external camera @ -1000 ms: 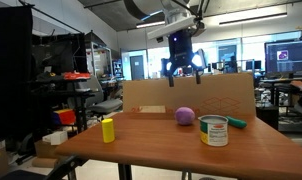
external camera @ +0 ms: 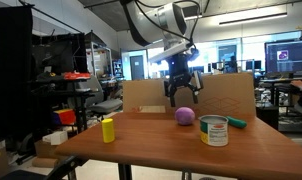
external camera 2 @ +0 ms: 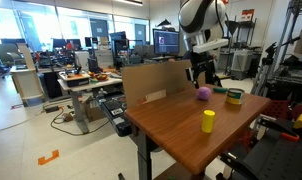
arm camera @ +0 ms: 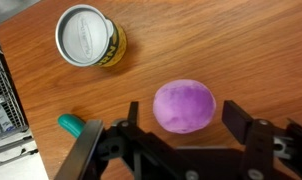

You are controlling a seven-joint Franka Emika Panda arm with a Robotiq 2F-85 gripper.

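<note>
A purple ball rests on the brown table. Directly over it hangs my gripper, pointing down, its two fingers apart and nothing held. In the wrist view the ball lies between the open fingers, a fingertip to its left and another to its right. From the second exterior view, the ball also appears just under the gripper.
An open-looking tin can stands close to the ball, with a green object behind it. A yellow cylinder is far off to the left. A cardboard panel lines the far edge. Much of the table is bare.
The gripper has come down toward the ball over the last second. Its fingers look a little closer together than before. The ball and the other table objects have stayed put.
</note>
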